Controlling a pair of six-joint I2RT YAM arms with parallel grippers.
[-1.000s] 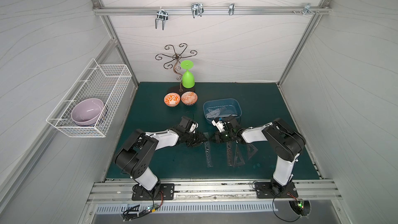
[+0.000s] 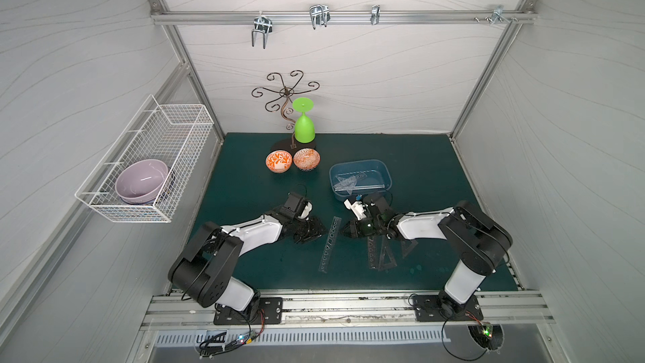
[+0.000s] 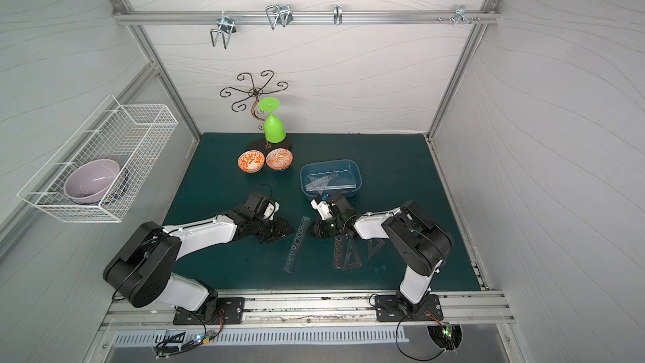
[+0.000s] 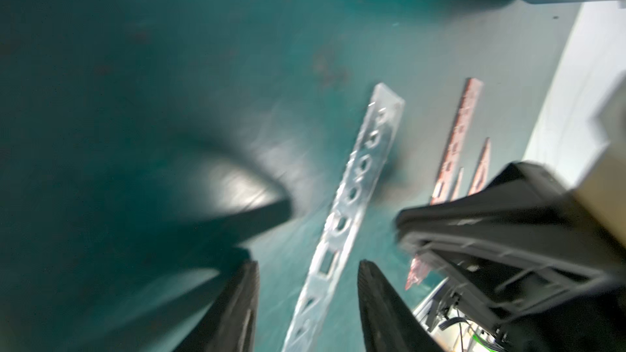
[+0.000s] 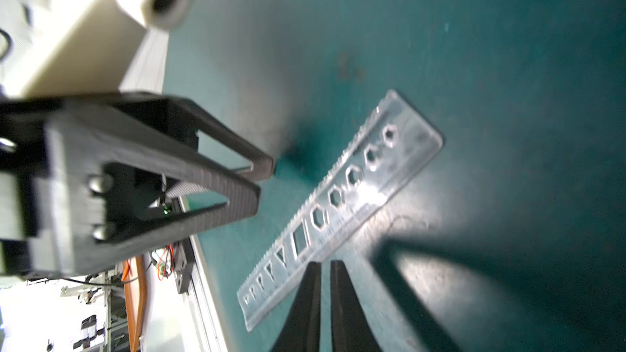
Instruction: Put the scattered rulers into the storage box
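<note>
A long clear ruler (image 2: 329, 245) lies flat and slanted on the table between my two grippers. My left gripper, left of it in the top views, is open; in its wrist view the ruler (image 4: 352, 192) passes through the gap between its fingers, not gripped. On the ruler's right, my right gripper has its fingers close together, a narrow gap between them and nothing in it. Another ruler (image 2: 372, 253) and a clear set square (image 2: 386, 255) lie below the right gripper. The blue storage box (image 2: 387, 173) holds clear drawing tools.
A second set square (image 2: 408, 246) lies partly under the right arm. Two orange bowls (image 2: 278, 161) and a green goblet (image 2: 304, 127) stand at the back left. The table's front left is clear.
My left gripper has drawn back to the left, leaving the ruler's upper end uncovered. The ruler has turned, its lower end swinging left. The right gripper has shifted slightly.
</note>
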